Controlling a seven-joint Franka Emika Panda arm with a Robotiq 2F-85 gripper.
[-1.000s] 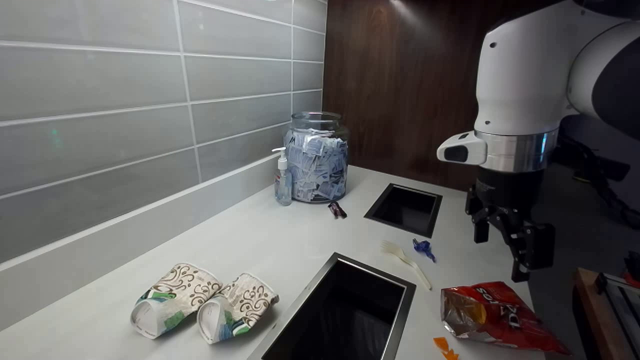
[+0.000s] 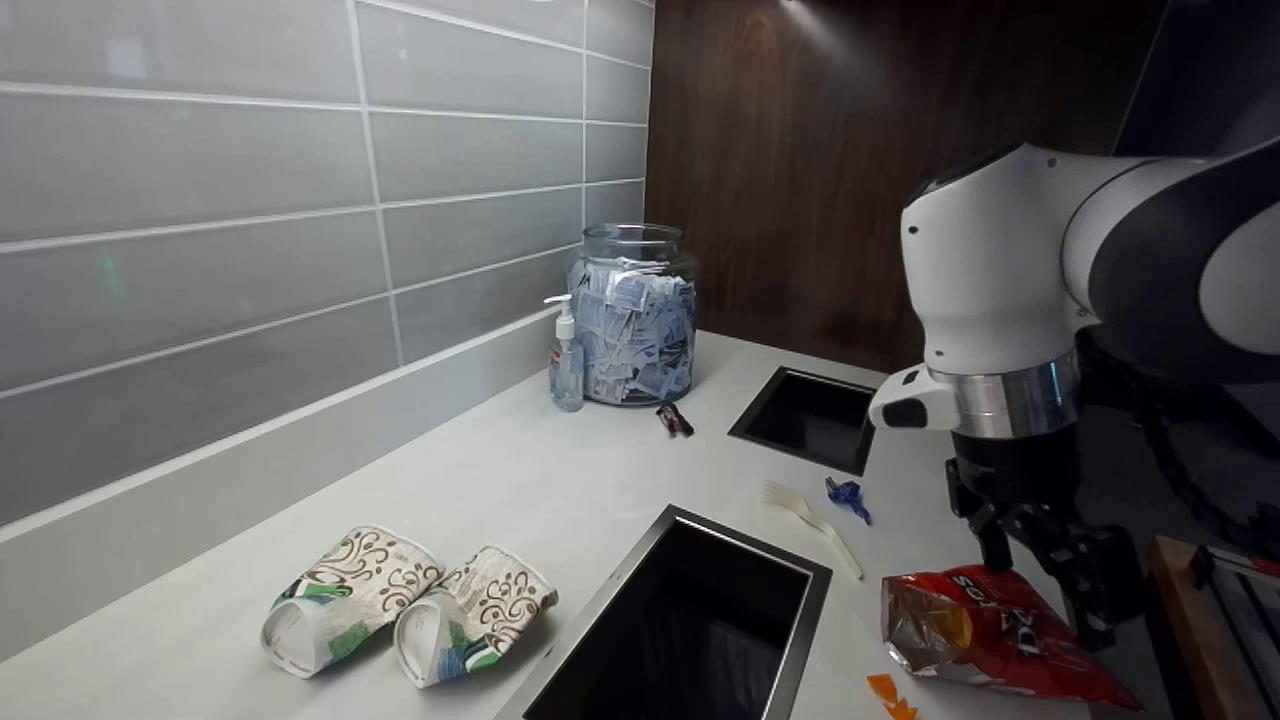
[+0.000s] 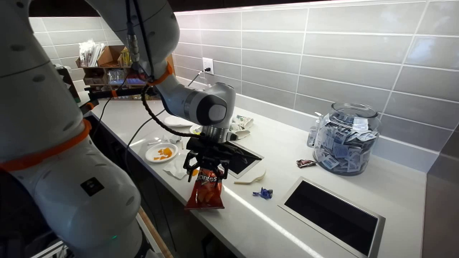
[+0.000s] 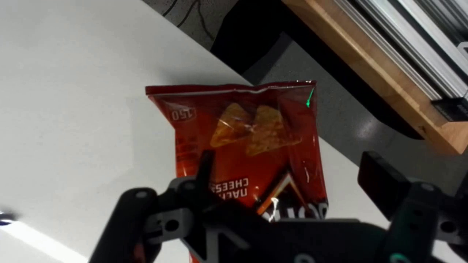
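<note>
A red, opened Doritos bag [image 2: 1002,634] lies on the counter near its front edge. Its silvery mouth faces left in exterior view 1, and its sealed end reaches past the counter edge in the wrist view. My gripper [image 2: 1044,596] is low over this bag [image 3: 206,195], pointing down, its fingers wide apart. In the wrist view the red bag [image 4: 245,131] runs between and under the two black fingers. Whether either finger touches the bag I cannot tell. The gripper body hides the bag's open end there.
Two openings [image 2: 806,420] [image 2: 672,636] are set in the counter. Around them lie a pale fork [image 2: 818,528], a blue wrapper [image 2: 849,497], a dark wrapper [image 2: 674,420], orange scraps [image 2: 890,696] and two crumpled paper cups [image 2: 348,598]. A packet-filled jar [image 2: 633,330] stands behind.
The arm has come down toward the bag, bringing the gripper from above it to close over it. The bag and the other items on the counter have not moved.
</note>
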